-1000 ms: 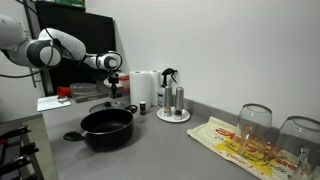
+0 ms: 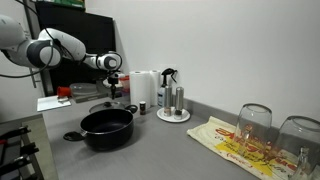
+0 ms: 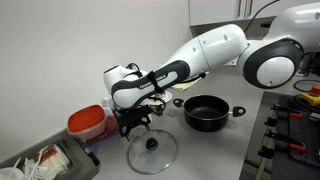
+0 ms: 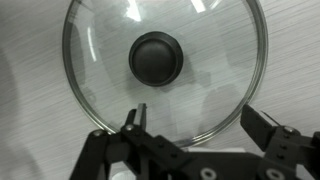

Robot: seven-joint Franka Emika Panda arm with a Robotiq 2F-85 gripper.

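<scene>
A glass lid (image 4: 215, 95) with a black round knob (image 4: 156, 58) lies on the counter below my gripper. My fingers (image 4: 258, 125) are spread wide with nothing between them; they hang over the lid's near rim, and the knob is ahead of them. Exterior view 2 has the lid (image 3: 168, 160) lying flat beside the black pan (image 3: 205, 112), with the gripper (image 3: 135, 122) above its far edge. In exterior view 1 the empty pan (image 2: 105, 128) stands in front of the lid, and the gripper (image 2: 113, 90) points down behind it.
Bottles and shakers stand on a white plate (image 2: 173, 116) by the wall. Glass jars (image 2: 254, 125) and a printed cloth (image 2: 228, 142) are at the right. A red container (image 3: 86, 123) and a gray tray (image 3: 45, 160) are near the lid. Open counter lies right of the pan.
</scene>
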